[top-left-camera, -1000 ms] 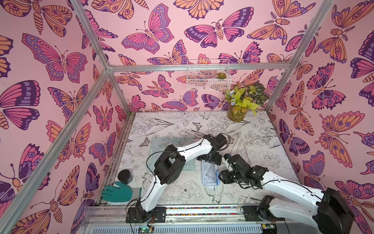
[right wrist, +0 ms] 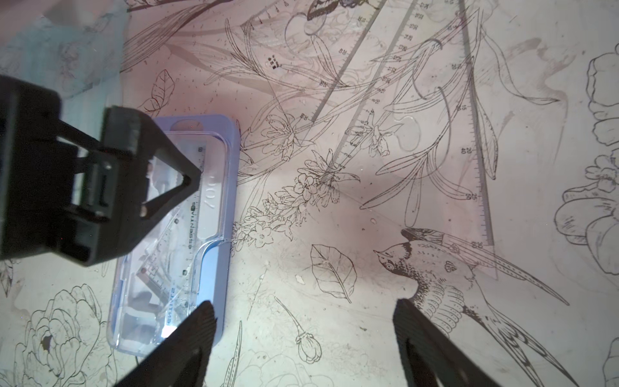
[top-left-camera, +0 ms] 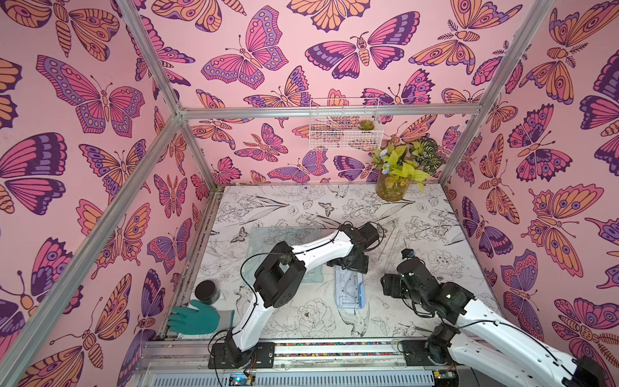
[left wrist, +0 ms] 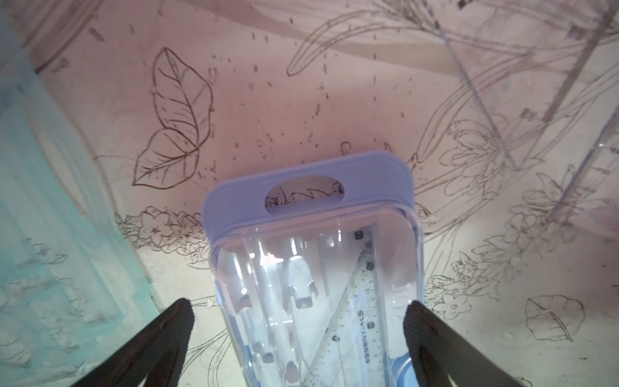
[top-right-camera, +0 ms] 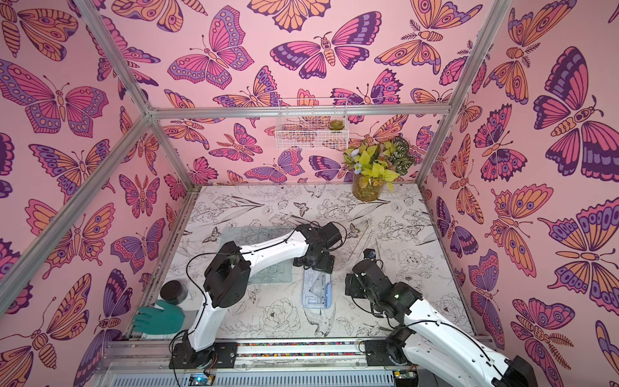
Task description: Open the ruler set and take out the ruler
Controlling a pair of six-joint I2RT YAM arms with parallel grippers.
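The ruler set, a flat pale-blue case (left wrist: 309, 183) with a clear lid, lies on the table with its hanging-slot end toward the back. Through the lid I see a ruler (left wrist: 367, 309) and other clear pieces; the lid looks shut. In the left wrist view my left gripper is open, its fingertips on either side of the case; whether they touch it I cannot tell. My right gripper hovers to the right of the case with its fingers wide apart and only bare table between them.
Clear set squares (right wrist: 480, 161) lie on the table right of the case. A teal translucent sheet (left wrist: 58, 258) lies at its left. Farther off are a teal glove (top-left-camera: 193, 317), a dark round container (top-left-camera: 207, 292) and a potted plant (top-left-camera: 393, 187).
My right arm has drawn back to the right, away from the case's side. The left arm has stayed nearly still, and the case lies in about the same spot.
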